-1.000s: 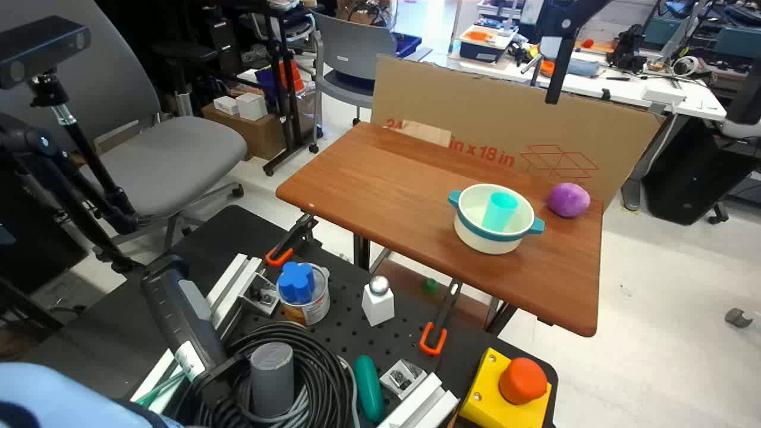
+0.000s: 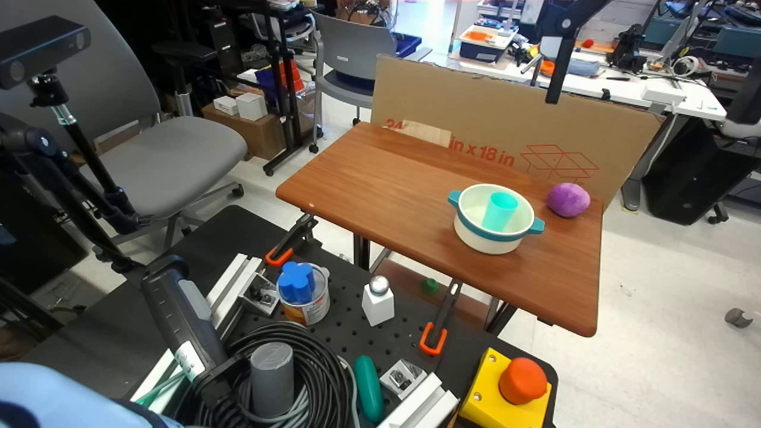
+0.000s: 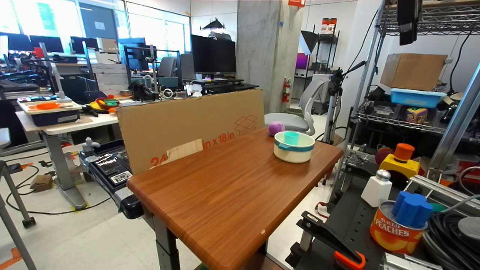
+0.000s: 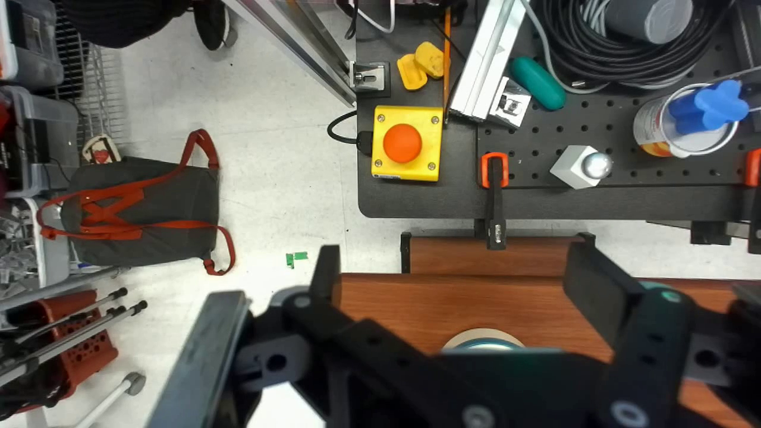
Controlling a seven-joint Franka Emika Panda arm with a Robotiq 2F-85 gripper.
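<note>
A cream pot (image 2: 488, 244) with teal handles stands on the right half of the wooden table (image 2: 399, 192), a turquoise cup (image 2: 500, 210) leaning inside it. Behind and to the right of the pot rests a purple ball (image 2: 568, 200). Exterior view 2 has the same pot (image 3: 292, 155), cup (image 3: 291, 138) and ball (image 3: 276, 128). In the wrist view my gripper is open, its two fingers wide apart and nothing between them. Below the gap shows part of the pot's rim (image 4: 483, 335), mostly hidden by the gripper's body. One finger of my gripper hangs at the top of exterior view 1.
A cardboard sheet (image 2: 456, 107) walls off the table's back edge. On the black bench (image 2: 342, 328) are a peach can (image 3: 396, 231), a white shaker (image 2: 378, 307), coiled cables (image 2: 314, 349), clamps and a yellow-boxed red button (image 2: 522, 379). The table's left half is bare.
</note>
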